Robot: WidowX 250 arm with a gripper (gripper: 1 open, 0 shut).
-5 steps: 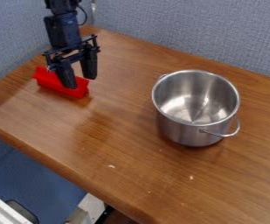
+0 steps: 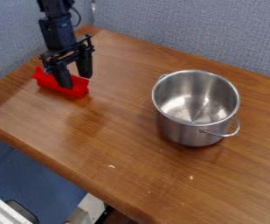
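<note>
My black gripper (image 2: 69, 65) is low over a red block (image 2: 62, 85) at the left of the wooden table, its fingers over or beside the block and hiding part of it. Whether the fingers are open or shut on it I cannot tell. A large steel pot (image 2: 196, 103) with two handles stands upright on the right side, apart from the gripper, and looks empty.
The wooden table (image 2: 120, 149) is bare between the block and the pot and toward the front. Grey padded walls (image 2: 183, 31) border the back and left. The table's edge drops to a blue floor at the lower left.
My gripper has shifted very slightly to the left. The red block and the pot look unmoved.
</note>
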